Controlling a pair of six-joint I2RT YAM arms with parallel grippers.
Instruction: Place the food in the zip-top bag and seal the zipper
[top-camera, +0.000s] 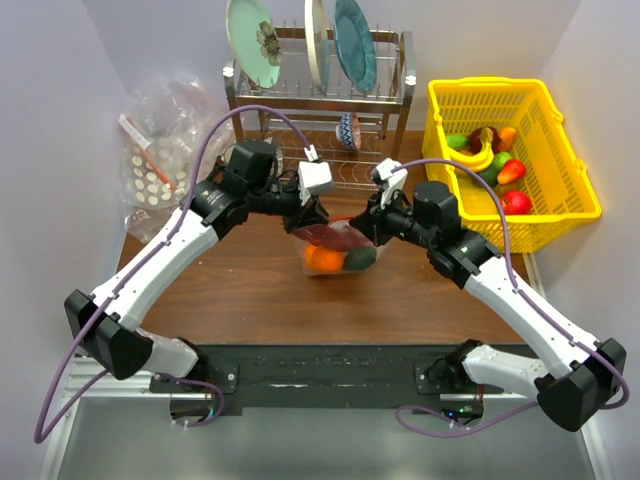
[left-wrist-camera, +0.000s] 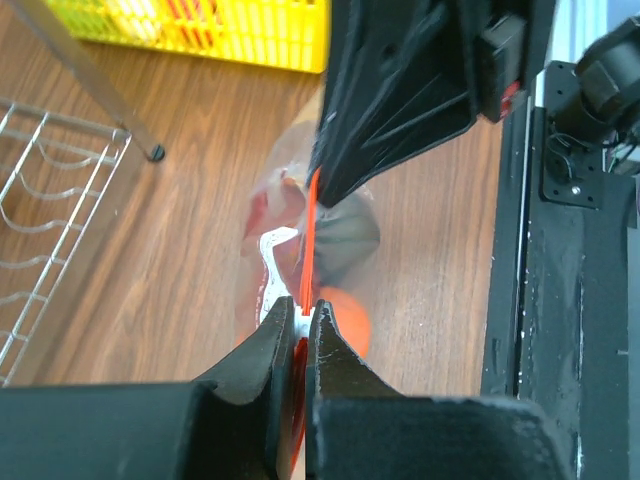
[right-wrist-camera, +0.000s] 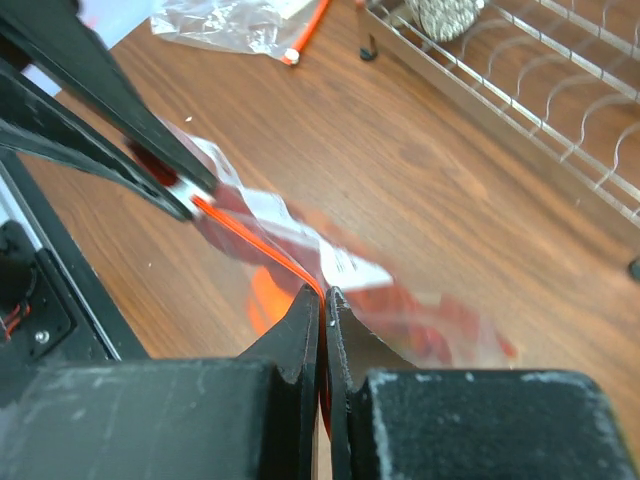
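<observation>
The clear zip top bag (top-camera: 340, 262) hangs between both grippers above the wooden table, with an orange fruit (top-camera: 324, 260), a dark green item (top-camera: 360, 258) and reddish food inside. In the left wrist view, my left gripper is shut on the white zipper slider (left-wrist-camera: 302, 322) with the orange zipper strip (left-wrist-camera: 309, 245) running through it. My right gripper is shut on that thin strip some way along, as the right wrist view shows. Between the two grippers the strip is stretched fairly straight.
A yellow basket (top-camera: 570, 205) of fruit and vegetables stands at the right. Behind the bag is a dish rack (top-camera: 330, 104) with plates and a bowl. Another clear bag (top-camera: 165, 150), with an orange strip, lies at back left. The front of the table (top-camera: 250, 310) is clear.
</observation>
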